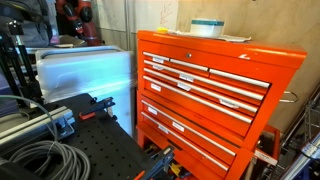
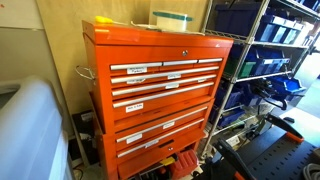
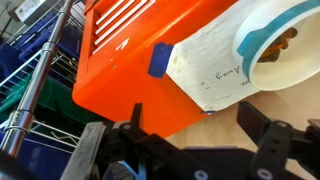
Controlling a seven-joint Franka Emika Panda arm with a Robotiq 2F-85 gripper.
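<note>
In the wrist view my gripper reaches in from the bottom edge. Its two dark fingers stand wide apart and nothing shows between them, so it is open. Beyond the fingers is the orange-red top of a tool chest [image 3: 135, 92]. A white sheet with handwriting [image 3: 210, 62] lies there, a blue patch [image 3: 160, 59] at its edge. A white bowl with a teal band [image 3: 258, 45] stands at the upper right, some brown and orange contents visible inside. The same bowl [image 1: 207, 28] is on the chest top in the first exterior view. I cannot make out the gripper in either exterior view.
The chest [image 2: 160, 95] has several shut drawers with white labels. A wire shelf with blue bins [image 2: 235, 20] stands behind it. In the first exterior view, a black table [image 1: 100, 145] with coiled cable [image 1: 55, 158] and a white container [image 1: 85, 72] are to the left.
</note>
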